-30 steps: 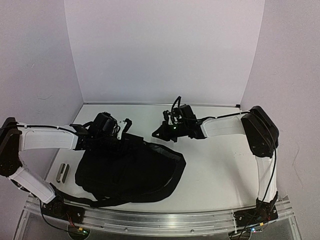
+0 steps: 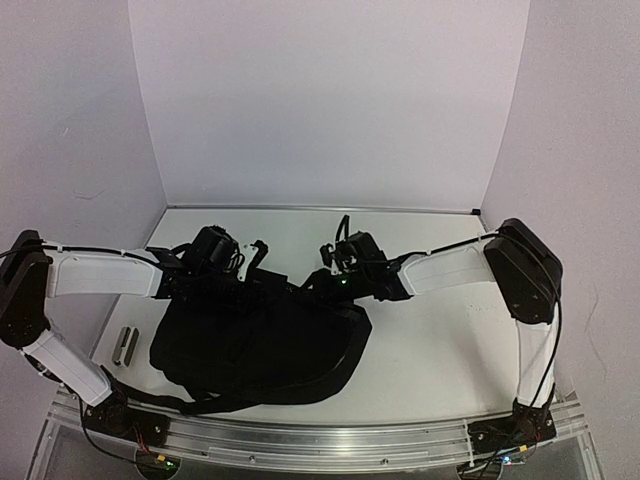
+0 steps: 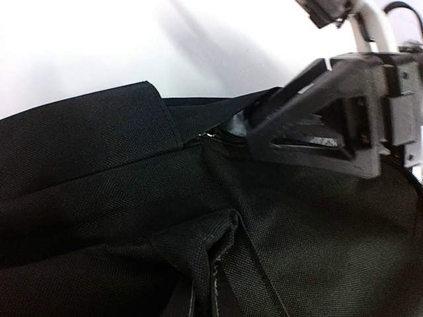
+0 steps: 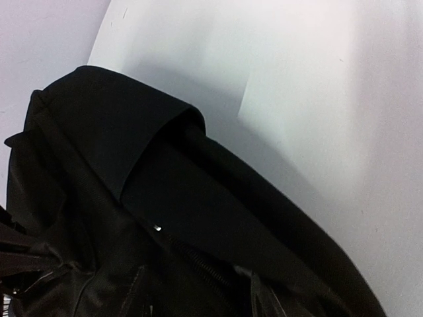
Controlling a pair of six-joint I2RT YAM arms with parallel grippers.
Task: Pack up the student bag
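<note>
The black bag [image 2: 265, 355] lies flat on the table, its top end toward the back wall. At its upper left my left gripper [image 2: 258, 285] is shut on a fold of bag cloth; the bunched fold [image 3: 198, 247] shows in the left wrist view. My right gripper [image 2: 312, 288] is low over the bag's top edge, by the zipper [image 4: 205, 265]. In the right wrist view its dark fingers [image 4: 262, 298] stand apart, with the zipper line between them. Something pale [image 3: 239, 124] shows in the gap beside the right gripper; what it is cannot be told.
Two slim grey and dark items [image 2: 125, 346] lie on the table left of the bag. A black strap [image 2: 150, 398] trails from the bag's lower left. The white table [image 2: 430, 350] is clear to the right.
My right gripper has come toward the near side, from behind the bag onto its top edge. The left arm has barely moved, and the bag lies where it was.
</note>
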